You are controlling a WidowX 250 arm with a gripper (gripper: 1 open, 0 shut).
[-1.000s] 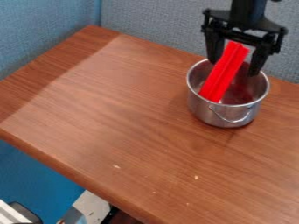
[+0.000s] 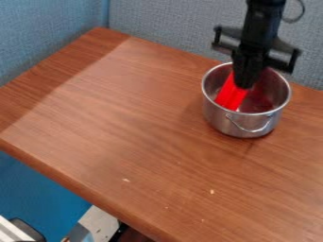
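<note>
A shiny metal pot (image 2: 246, 121) with a wire handle stands on the wooden table at the right. A red elongated object (image 2: 229, 95) is inside it, leaning, its upper part hidden by my black gripper (image 2: 247, 77). The gripper is over the pot, its lower end at or just inside the rim. Its fingertips are too dark and small to show clearly whether they touch the red object.
The wooden tabletop (image 2: 108, 123) is clear to the left and front of the pot. Blue-grey padded walls stand behind. Beyond the table's lower-left edge is a blue surface with some white and dark items.
The gripper has moved a little and its fingers have come together over the pot. The red object's upper end no longer shows above the rim as it did.
</note>
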